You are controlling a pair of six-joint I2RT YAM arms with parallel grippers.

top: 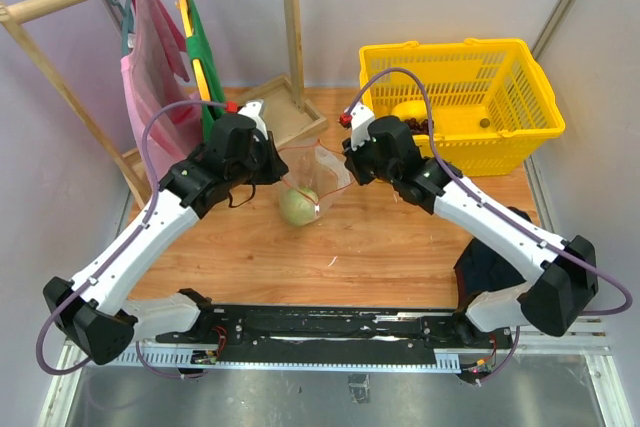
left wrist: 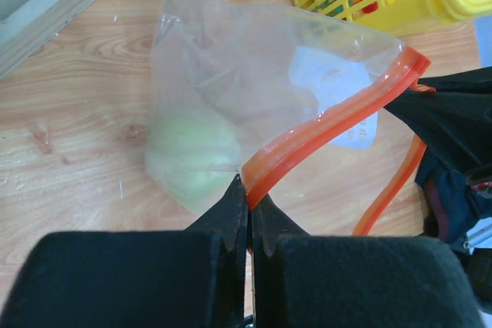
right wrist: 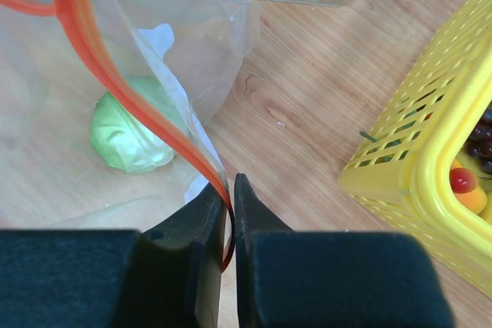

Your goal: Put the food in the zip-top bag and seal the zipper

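A clear zip bag [top: 335, 167] with an orange-red zipper strip [left wrist: 330, 124] hangs between my two grippers, its mouth spread apart. Inside it, low down, lies a pale green round food, cabbage-like [top: 298, 206], also seen as the green ball [right wrist: 138, 124] in the right wrist view. My left gripper is shut on one stretch of the zipper edge. The opposite part of the orange edge is pinched in my right gripper, which is shut.
A yellow basket [top: 470, 162] with grapes and other food stands at the back right. Behind the bag sits a wooden tray [top: 285, 127]. Pink and green cloths [top: 158, 77] hang at the left. The front of the table is clear except for a dark cloth at the right.
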